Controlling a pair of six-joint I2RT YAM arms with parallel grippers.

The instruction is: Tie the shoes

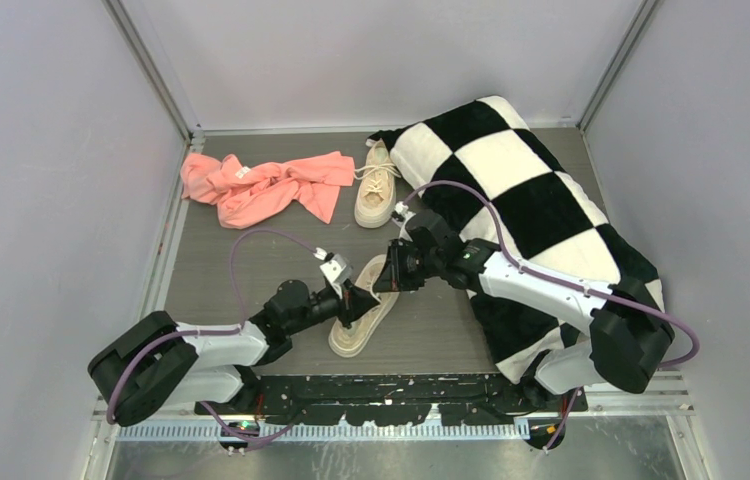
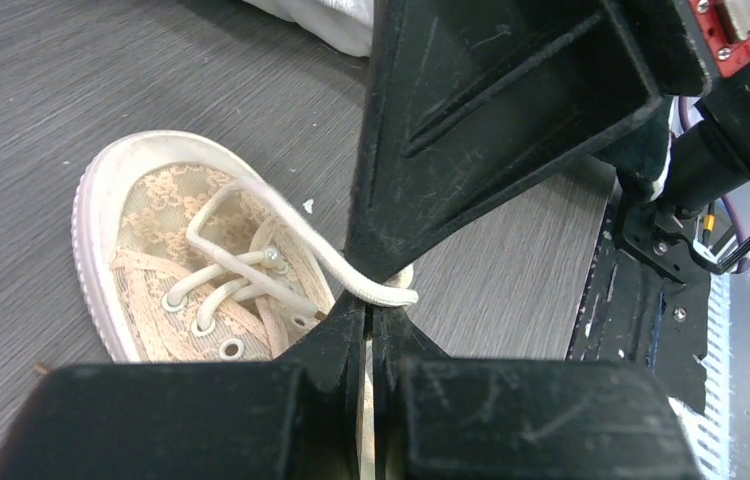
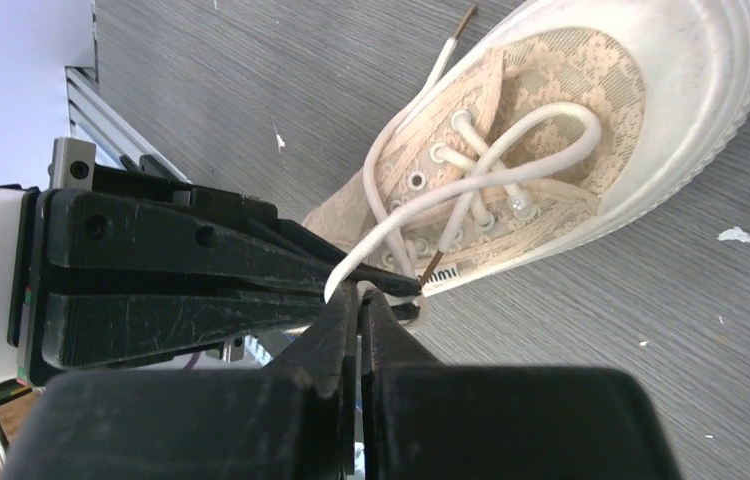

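A beige lace sneaker (image 1: 345, 338) lies beneath both grippers, which meet over its laces. In the left wrist view a white lace loop (image 2: 291, 225) runs from the sneaker to where my left gripper is shut, against the other gripper's dark finger. In the right wrist view the loop (image 3: 491, 172) reaches down to the tips of my right gripper, also shut. Whether either tip pinches the lace is hard to tell, as the fingers overlap it. A second laced sneaker (image 1: 375, 205) stands at the back.
A salmon cloth (image 1: 261, 185) lies at the back left. A large checkered cushion (image 1: 541, 220) fills the right side, under my right arm. Bare table (image 1: 211, 270) shows at the left.
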